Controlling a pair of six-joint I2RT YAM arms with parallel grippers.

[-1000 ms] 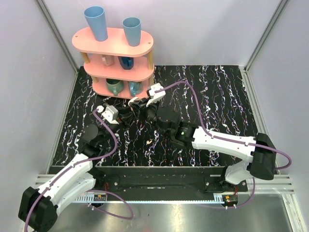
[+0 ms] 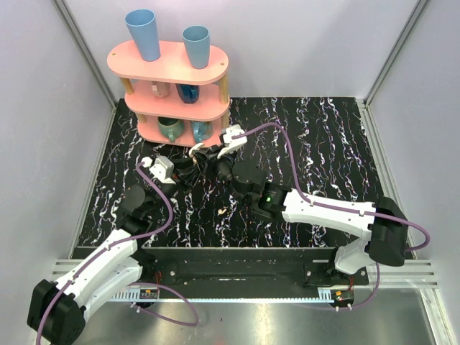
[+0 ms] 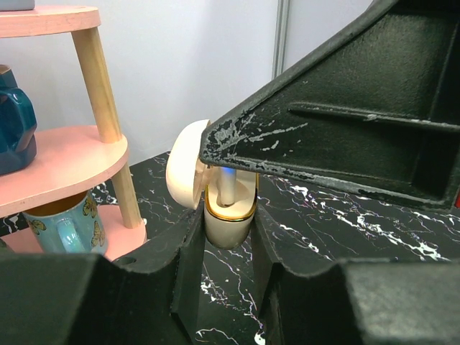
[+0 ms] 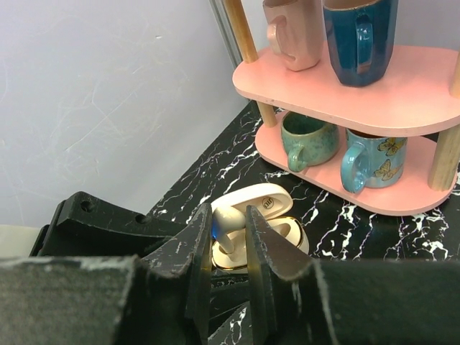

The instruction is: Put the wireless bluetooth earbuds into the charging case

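The white charging case [image 4: 255, 201] with gold trim stands lid-open between my grippers. My left gripper is shut on its base [image 3: 227, 228]; the lid [image 3: 183, 167] tilts up to one side. A white earbud [image 4: 228, 219] with a small blue glow is at the case, between the fingertips of my right gripper; whether it is seated or pinched I cannot tell exactly. In the top view both grippers [image 2: 188, 167] [image 2: 210, 159] meet just in front of the shelf. The dark body of the right gripper covers much of the left wrist view.
A pink three-tier shelf [image 2: 169, 65] with cups and mugs [image 4: 359, 43] stands at the back left, close behind the grippers. The marble-patterned surface [image 2: 309, 144] to the right is mostly clear. A small pale item [image 2: 222, 211] lies on it near the front middle.
My right arm has shifted very slightly at the wrist and elbow since a second ago. The left arm has also shifted very slightly, its wrist to the left.
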